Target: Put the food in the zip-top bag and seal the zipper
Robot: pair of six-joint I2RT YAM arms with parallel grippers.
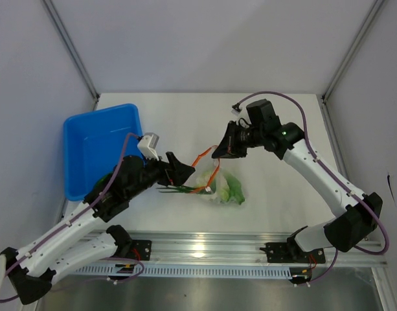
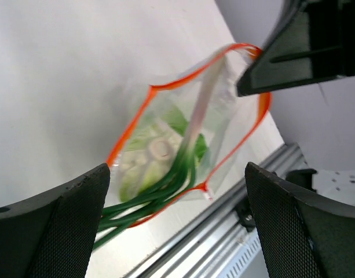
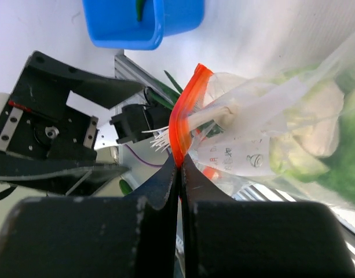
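Observation:
A clear zip top bag with an orange zipper rim stands mid-table, its mouth held open. Inside it are pale and green vegetables. Long green onion stalks lie across the mouth and stick out over the rim, while the white rooted end shows at the mouth too. My right gripper is shut on the orange rim, keeping that side raised. Open and empty, my left gripper hovers just left of the mouth, its fingers spread apart near the stalks.
A blue bin occupies the left of the table, with something green in it. The table behind the bag and to its right is clear. A metal rail runs along the front edge.

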